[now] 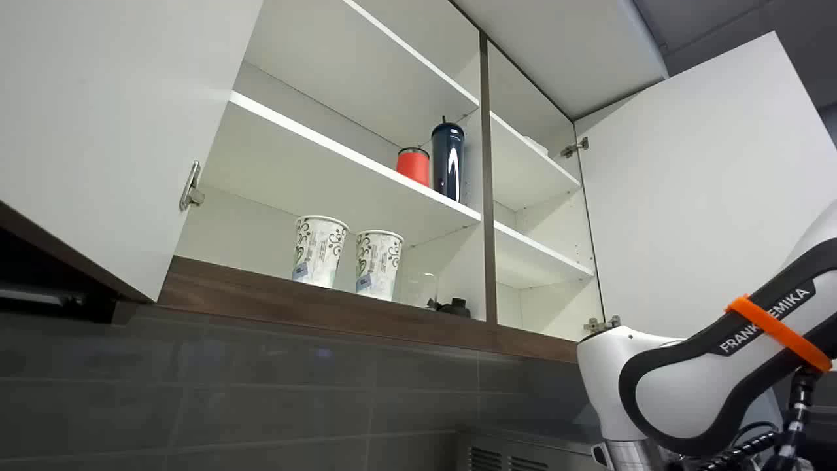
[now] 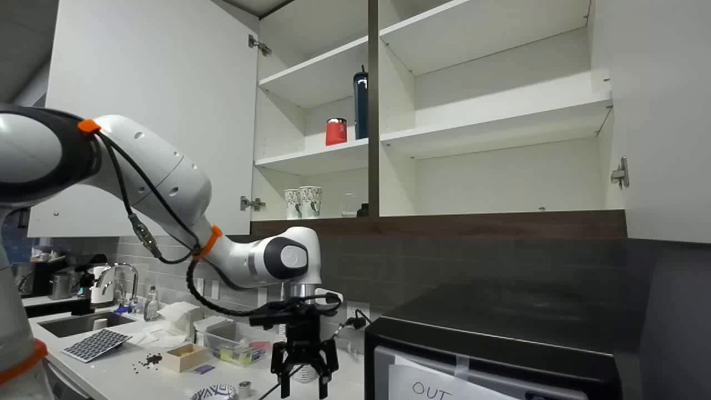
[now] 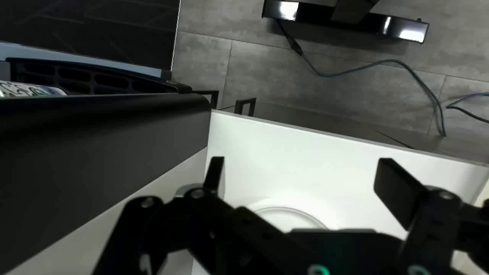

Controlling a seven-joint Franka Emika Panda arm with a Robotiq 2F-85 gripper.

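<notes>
My gripper [image 2: 304, 390] points down above the white counter [image 3: 293, 158], its fingers wide apart and nothing between them. Below it in the wrist view, a white round plate-like thing [image 3: 286, 217] lies on the counter, partly hidden by the gripper's body. Two patterned paper cups, one left [image 1: 320, 251] and one right [image 1: 378, 264], stand upright on the cabinet's bottom level. On the shelf above them are a red cup [image 1: 413, 165] and a dark blue tumbler [image 1: 448, 161], side by side. The gripper is well below the cabinet and apart from all of these.
Both cabinet doors [image 2: 150, 120] stand open. A black oven-like appliance [image 2: 493, 346] with a paper sign is right of the gripper. Left on the counter are a wooden box [image 2: 184, 358], a clear bin [image 2: 233, 343] and a sink [image 2: 86, 323]. The right-hand cabinet shelves [image 2: 500, 123] look empty.
</notes>
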